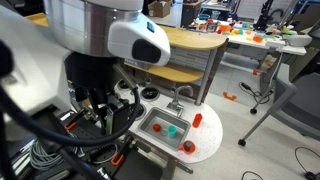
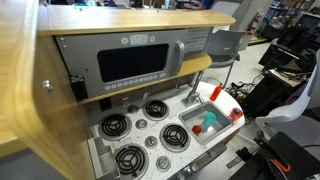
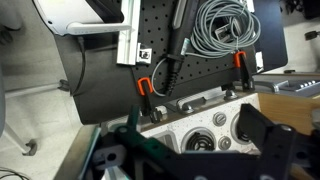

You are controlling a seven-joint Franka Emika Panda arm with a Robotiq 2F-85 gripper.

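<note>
My gripper is open, its dark blurred fingers spread apart at the bottom of the wrist view with nothing seen between them. Beyond and below it is the edge of the toy kitchen counter with round stove burners (image 3: pixel 200 141). In exterior view 1, the white arm fills the left side and hides part of the stove. The sink (image 2: pixel 186 133) holds a teal cup (image 2: pixel 209 119) and a small red item (image 2: pixel 197 130). A red bottle (image 1: pixel 197 120) stands on the counter to the right of the sink, and a round red object (image 1: pixel 188 147) sits near the front edge.
A silver faucet (image 1: pixel 181 96) rises behind the sink. The microwave (image 2: pixel 135 60) and wooden shelf (image 2: pixel 160 22) overhang the stove. Coiled grey cable (image 3: pixel 222 30) and orange-handled clamps (image 3: pixel 145 87) lie on the dark mounting base. Office chairs stand beyond on the floor.
</note>
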